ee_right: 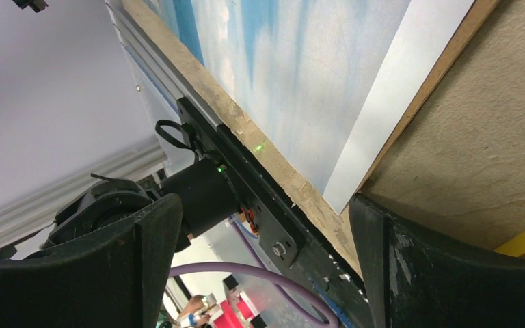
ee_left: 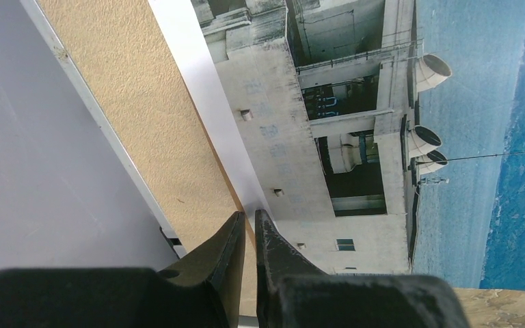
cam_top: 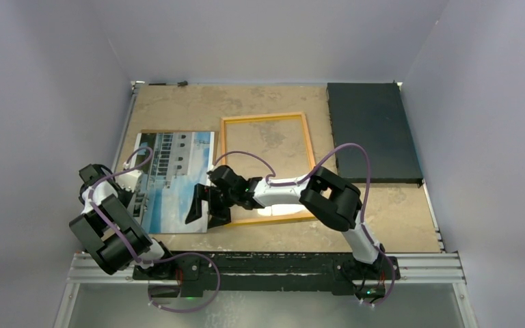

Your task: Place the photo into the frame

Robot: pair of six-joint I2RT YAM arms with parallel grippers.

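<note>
The photo point(cam_top: 181, 181), a white-bordered picture of a pale building and blue water, lies flat at the left of the table on a slightly larger brown backing board point(ee_right: 420, 102). At the photo's left edge, my left gripper is shut with that edge between its fingertips. My right gripper stands open over the photo's near right corner, one finger point(ee_right: 376, 239) right by the corner and the other well away over the near side. The empty wooden frame point(cam_top: 266, 117) lies to the right, its near part partly covered by my right arm.
A large dark panel point(cam_top: 372, 133) rests at the table's right side. Bare tabletop point(cam_top: 266, 101) shows behind the frame. A dark rail point(cam_top: 273, 263) runs along the front edge, and grey walls point(cam_top: 48, 123) close in the sides.
</note>
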